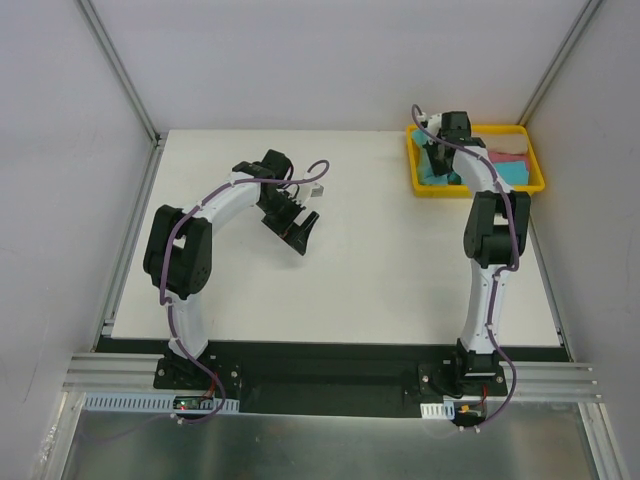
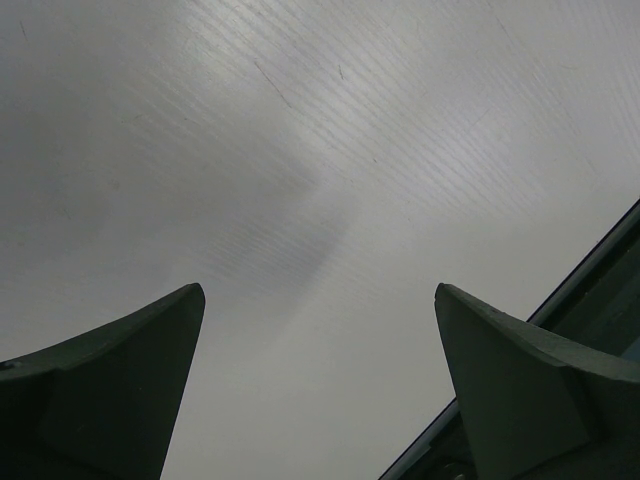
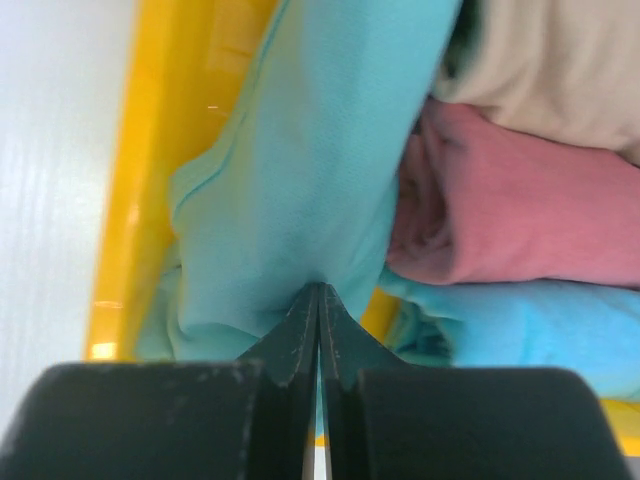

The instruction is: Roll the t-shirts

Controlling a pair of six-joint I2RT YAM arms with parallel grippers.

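Observation:
A light teal shirt (image 3: 290, 190) lies lengthwise along the left wall of a yellow bin (image 1: 411, 170). Over it is my right gripper, shut, its tips against or just above the cloth; no fabric shows between them. Beside the teal shirt, in the right wrist view, are a folded or rolled beige shirt (image 3: 560, 75), a dusty pink one (image 3: 530, 205) and a blue one (image 3: 530, 325). Far from the bin, above bare table, my left gripper (image 1: 290, 230) stands open and empty.
The white table (image 1: 350, 270) is clear across its middle and left. The bin sits at the back right corner, near the walls. A dark gap (image 1: 320, 385) runs along the front table edge.

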